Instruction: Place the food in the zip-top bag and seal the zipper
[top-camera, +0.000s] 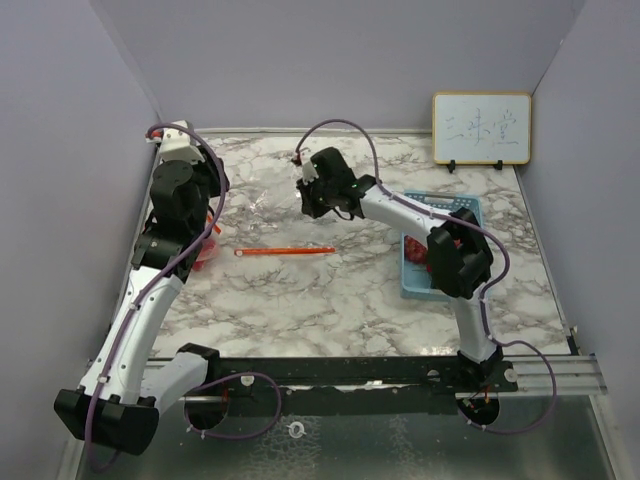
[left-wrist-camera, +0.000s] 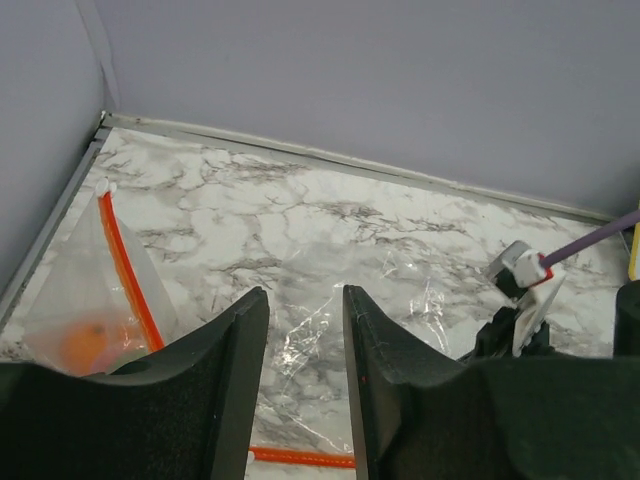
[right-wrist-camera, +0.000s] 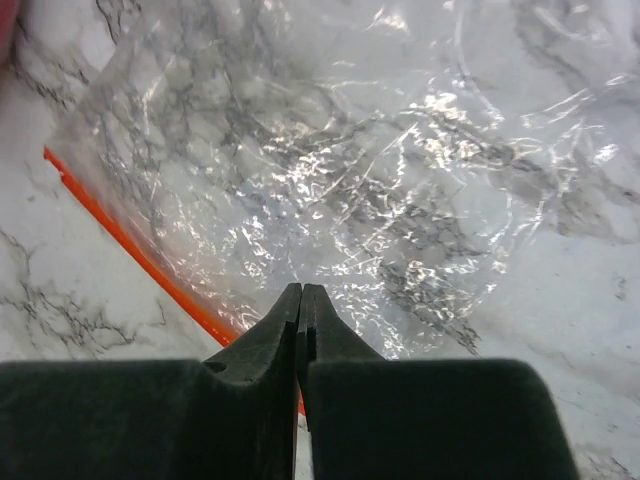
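Note:
The empty clear zip-top bag (right-wrist-camera: 380, 150) lies flat at mid-table. Its orange zipper (top-camera: 285, 251) runs along the near edge. My right gripper is over the bag, fingers pressed together with only air between them; the orange strip (right-wrist-camera: 140, 255) passes outside and partly behind them. At the far left, my left gripper is partly open and empty, above the table. A second bag (left-wrist-camera: 85, 310) with an orange zipper (left-wrist-camera: 130, 270) stands beside the left wall, colourful food blurred inside it.
A blue basket (top-camera: 414, 284) at the right holds red food (top-camera: 415, 250), partly hidden by the right arm. A small whiteboard (top-camera: 481, 128) stands at the back right. The front middle of the marble table (top-camera: 300, 310) is clear.

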